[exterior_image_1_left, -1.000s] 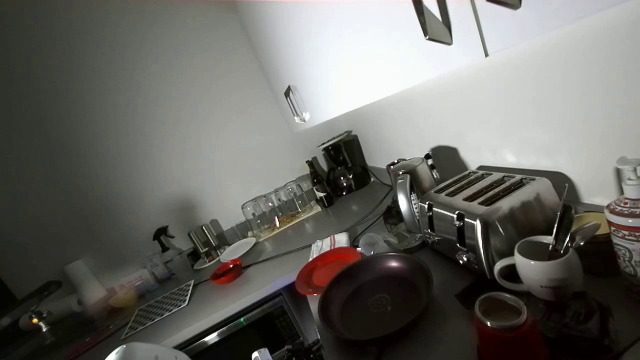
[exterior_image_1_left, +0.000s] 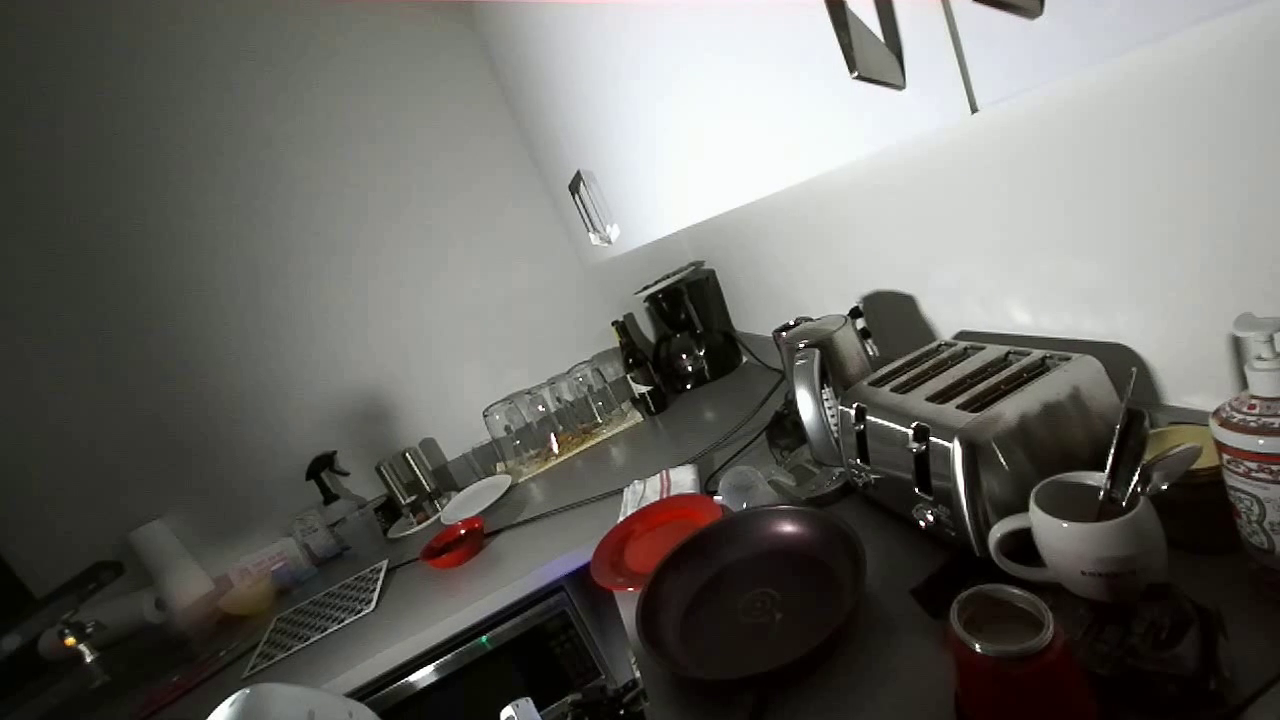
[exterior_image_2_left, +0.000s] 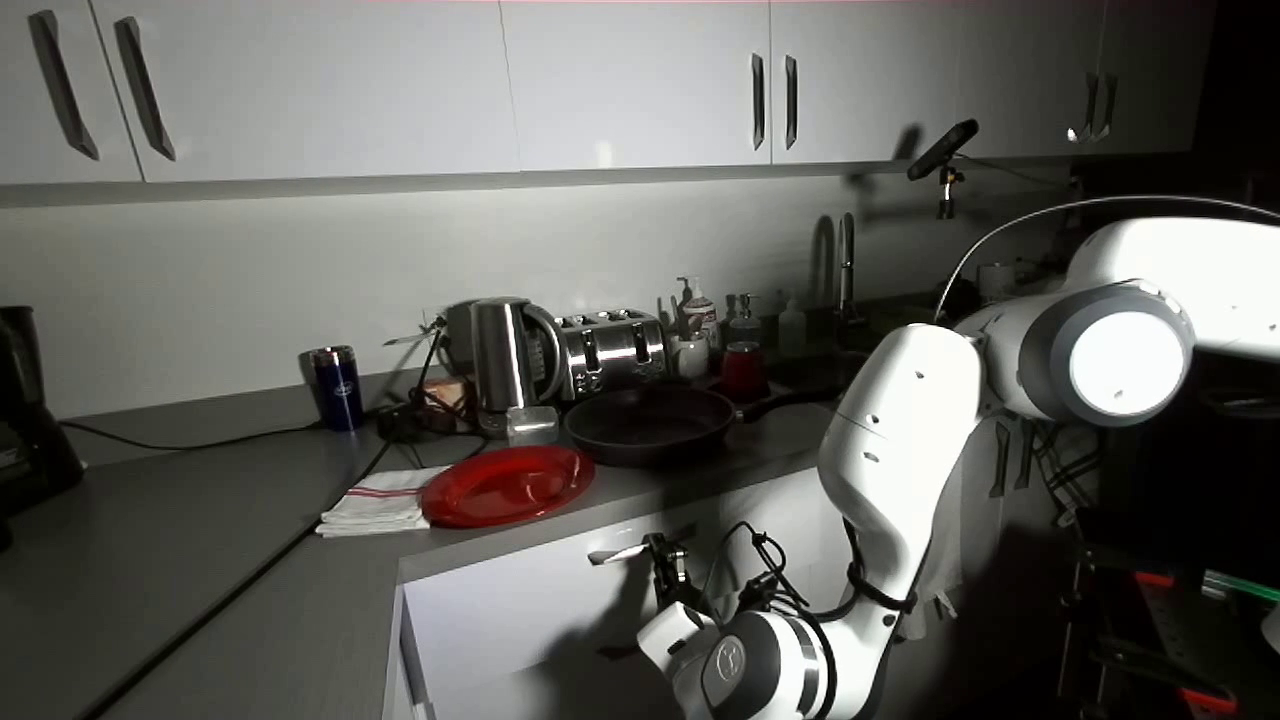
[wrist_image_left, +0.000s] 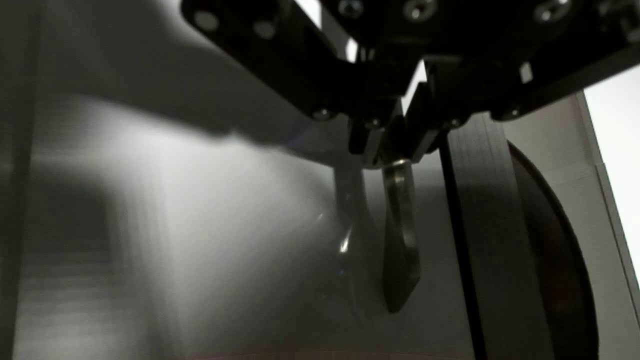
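Note:
My gripper is shut on a metal handle (wrist_image_left: 400, 240), whose angled end sticks out past the fingertips in the wrist view. That handle stands on a pale drawer front (wrist_image_left: 258, 240) below the counter. In exterior view 2 the gripper (exterior_image_2_left: 655, 554) is at counter-front height, with the handle (exterior_image_2_left: 614, 554) reaching left from it and the white drawer front (exterior_image_2_left: 528, 606) behind. A dark gap runs between the drawer front and the counter edge (wrist_image_left: 498, 240) in the wrist view. How far the drawer stands out is hard to tell.
Above, on the counter, are a red plate (exterior_image_2_left: 509, 485) beside a folded towel (exterior_image_2_left: 372, 504) and a dark frying pan (exterior_image_2_left: 648, 426). Behind them stand a kettle (exterior_image_2_left: 500, 360) and a toaster (exterior_image_2_left: 618, 354). The counter (exterior_image_2_left: 204, 528) on the left is largely clear.
At the bottom of exterior view 1, the visible bits of the arm and gripper have shifted very slightly. The counter objects have stayed in place.

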